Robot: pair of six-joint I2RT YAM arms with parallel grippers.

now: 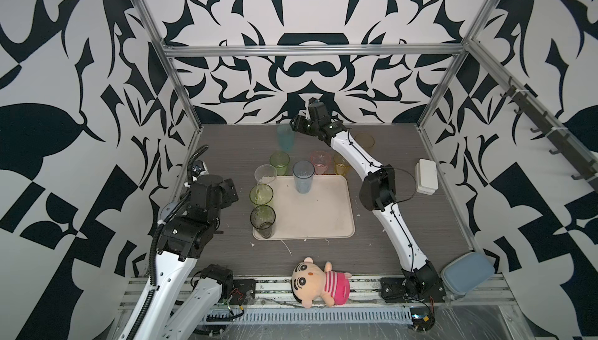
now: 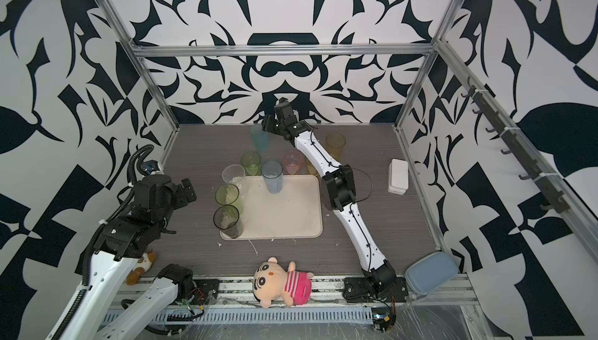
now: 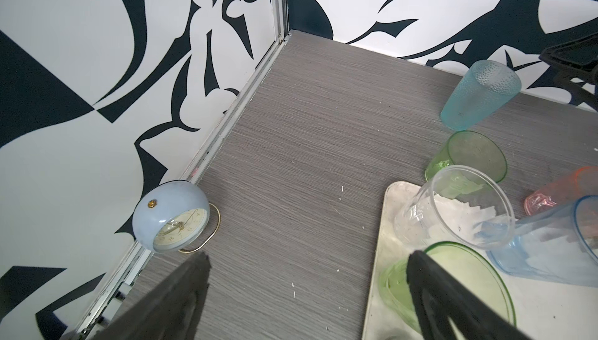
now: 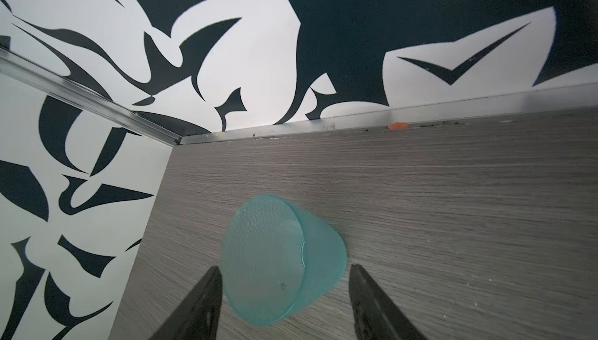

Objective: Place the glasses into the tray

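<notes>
A teal glass (image 4: 320, 259) stands at the back, just ahead of my right gripper, whose fingers are open. Green (image 1: 279, 162), red (image 1: 320, 162) and amber (image 1: 341, 165) glasses stand behind the tray (image 1: 314, 215); another amber glass (image 2: 335, 145) is farther back right. Blue (image 1: 303, 176), clear (image 1: 265, 174), light green (image 1: 261, 194) and dark (image 1: 263, 221) glasses stand on or at the edge of the tray's left and back part. My left gripper is open at the left of the tray, nothing held.
A pale blue clock-like object (image 3: 171, 215) stands by the left wall. A white box (image 1: 426, 176) and blue container (image 1: 467, 271) are on the right, a doll (image 1: 320, 282) at the front. The tray's middle and right are bare.
</notes>
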